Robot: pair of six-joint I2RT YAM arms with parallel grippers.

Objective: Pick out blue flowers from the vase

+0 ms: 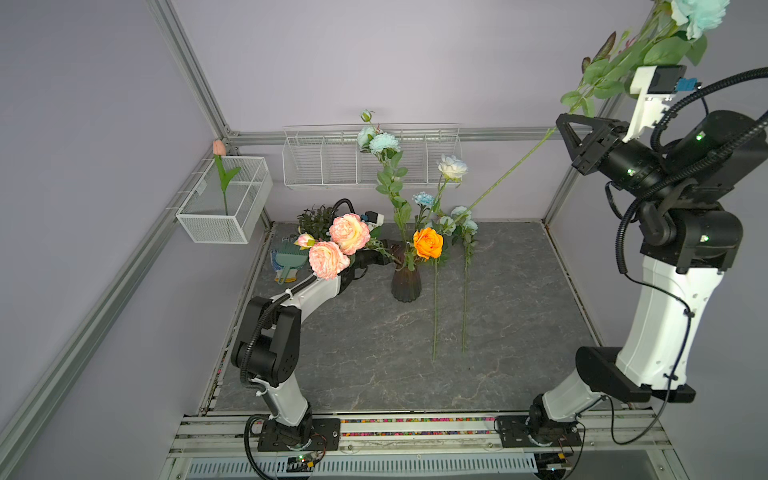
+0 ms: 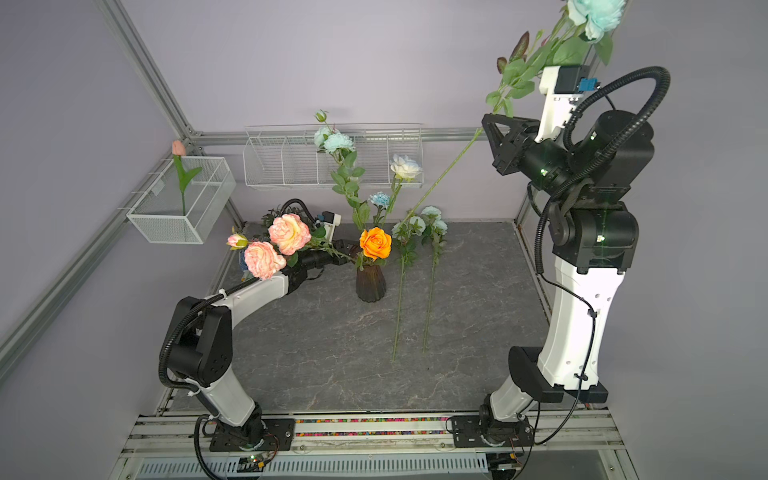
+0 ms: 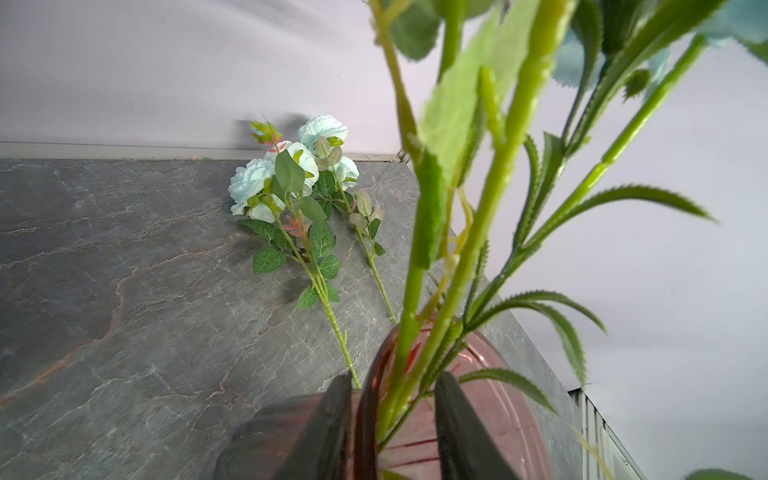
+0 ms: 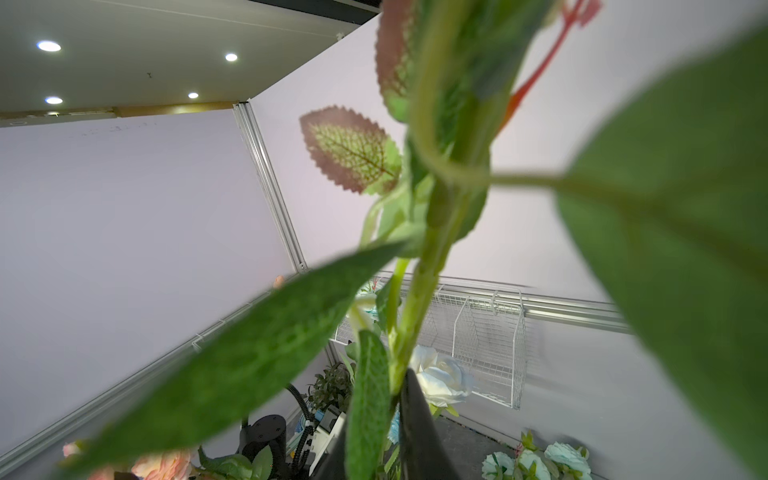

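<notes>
The dark ribbed vase (image 1: 406,284) stands upright on the table, my left gripper shut on its wall at the rim. High at the right, my right gripper (image 1: 565,129) is shut on the thin green stem (image 1: 516,164) of a blue flower (image 1: 700,11). Its bloom is partly cut off by the frame edge; the stem slants down left, its lower end hard to make out among other flowers. The vase holds another tall blue flower (image 1: 385,142) and a small blue one (image 1: 424,199). Two pale blue flowers (image 3: 276,172) lie on the table right of the vase.
White (image 1: 453,166), orange (image 1: 428,243) and pink (image 1: 349,233) flowers also rise around the vase. A wire rack (image 1: 320,164) hangs at the back. At left is a white basket (image 1: 216,228) with a tulip. The front table is clear.
</notes>
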